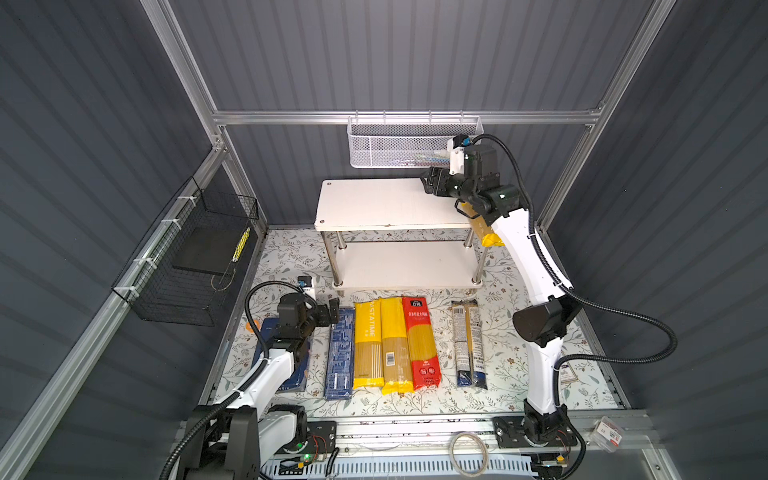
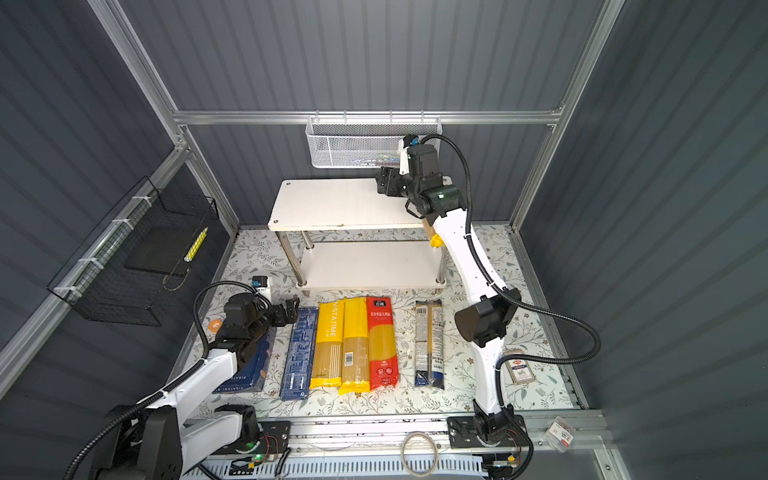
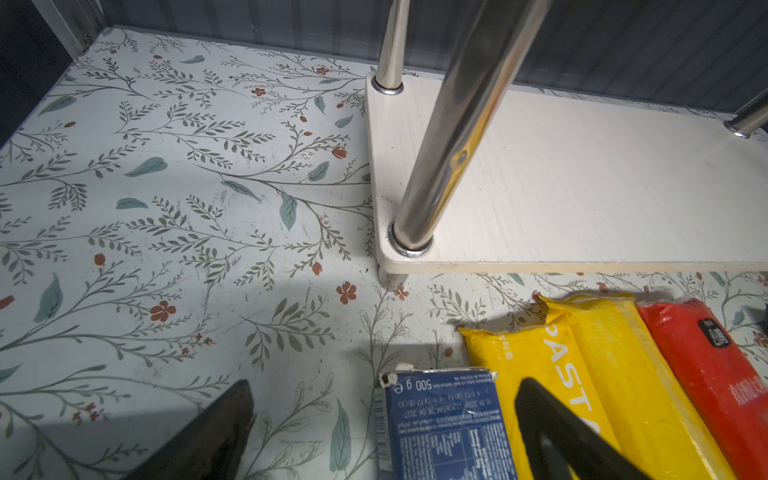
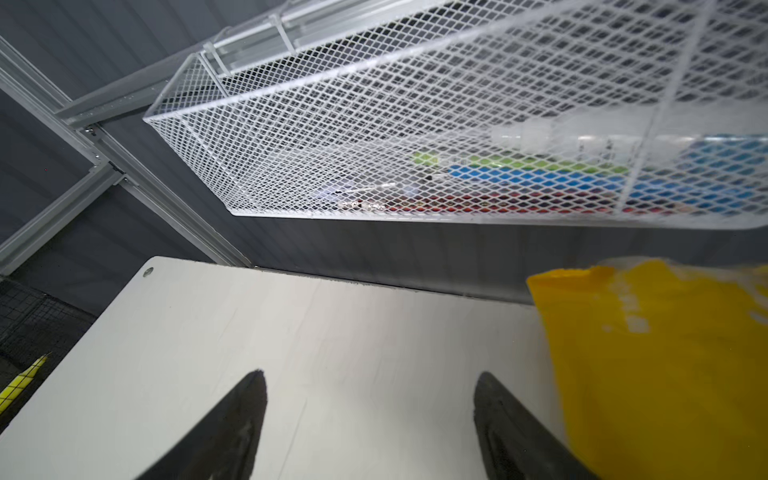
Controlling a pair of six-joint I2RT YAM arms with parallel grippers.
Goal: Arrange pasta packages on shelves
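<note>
My right gripper (image 1: 432,181) is over the right end of the top shelf (image 1: 376,200), part open, with nothing visible between its fingers in the right wrist view. A yellow pasta package (image 4: 640,352) lies beside its right finger and hangs past the shelf's right end. The lower shelf (image 1: 404,262) is empty. On the floor lie blue packages (image 1: 339,352), two yellow ones (image 1: 396,344), a red one (image 1: 422,344) and a blue-and-silver one (image 1: 469,344). My left gripper (image 1: 330,312) stands open above the left packages, facing a shelf leg.
A white mesh basket (image 1: 384,148) hangs on the back wall above the top shelf, holding some items. A black wire basket (image 1: 184,280) hangs on the left wall. The left of the top shelf is bare.
</note>
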